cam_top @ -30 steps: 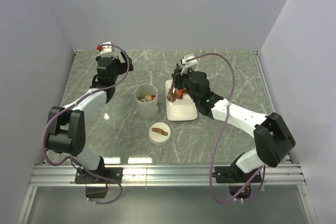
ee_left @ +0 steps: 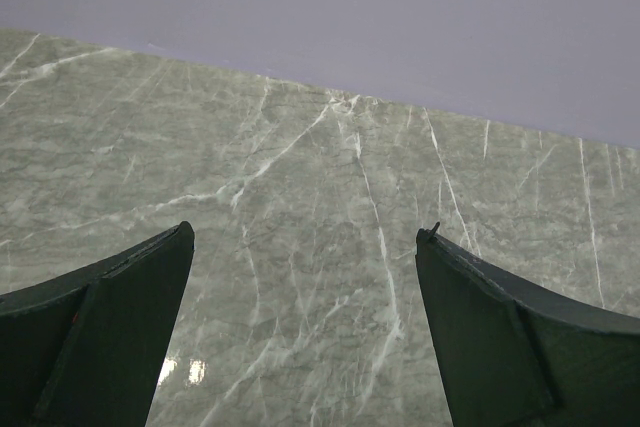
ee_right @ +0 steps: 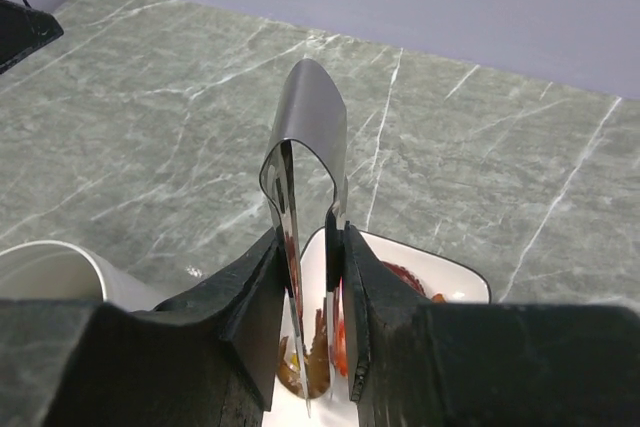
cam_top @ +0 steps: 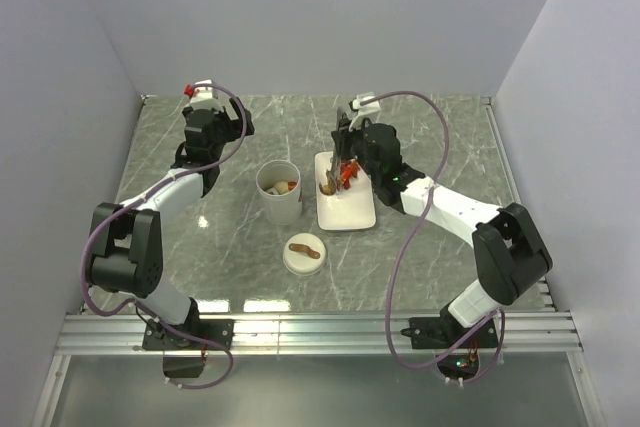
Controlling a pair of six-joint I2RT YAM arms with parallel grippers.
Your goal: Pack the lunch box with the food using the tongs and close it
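Observation:
Shut on a pair of shiny metal tongs point(ee_right: 310, 107), my right gripper is over a white rectangular tray point(cam_top: 347, 215). The tong tips reach down to a brown food piece point(ee_right: 316, 362) in the tray; whether they pinch it I cannot tell. Red food pieces point(cam_top: 348, 171) lie beside it in the tray. Left of the tray stands a white round container point(cam_top: 283, 209) with several food pieces point(cam_top: 280, 187) inside. A white round lid point(cam_top: 304, 265) with a brown handle lies in front of it. My left gripper is open and empty above bare table at the back left.
Marble table point(cam_top: 420, 257) is free at the front right and far right. The container's rim point(ee_right: 95, 272) stands close to my right gripper's left side. A grey wall point(cam_top: 310, 17) closes off the back.
My right gripper and the tongs have shifted slightly right over the tray, the tongs now more upright. The left arm, container and lid have stayed put.

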